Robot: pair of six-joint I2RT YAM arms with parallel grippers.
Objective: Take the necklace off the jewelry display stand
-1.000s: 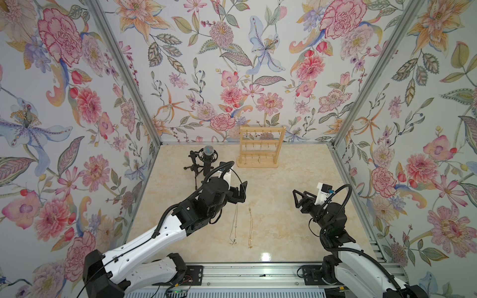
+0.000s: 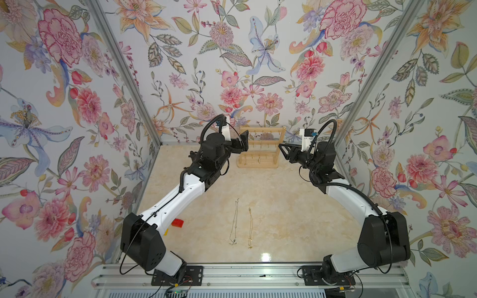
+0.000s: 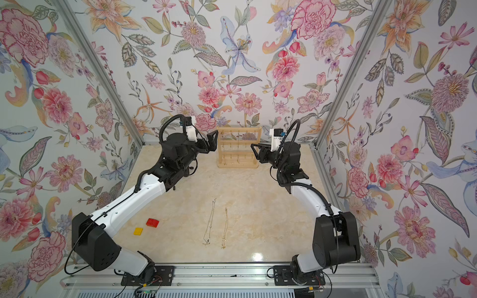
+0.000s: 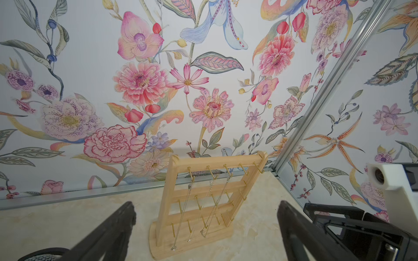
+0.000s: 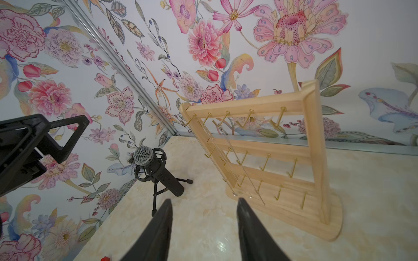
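The wooden jewelry display stand stands at the back of the table with rows of brass hooks. Thin chain necklaces hang from its top bar; one necklace is on the left hooks and another further right. From the right wrist view, a hanging chain is visible toward the stand's far side. My left gripper is open, in front of the stand and apart from it. My right gripper is in front and to the right, its fingers apart with a narrower gap and nothing between them.
Two necklaces lie on the table front: a silver one and a gold one. A black microphone-like object on a tripod stands back left. Red and yellow pieces lie front left. The right side is clear.
Both arms have risen and reached toward the back, now flanking the stand. The right gripper has also moved left. The stand and the necklaces on the table have stayed put.
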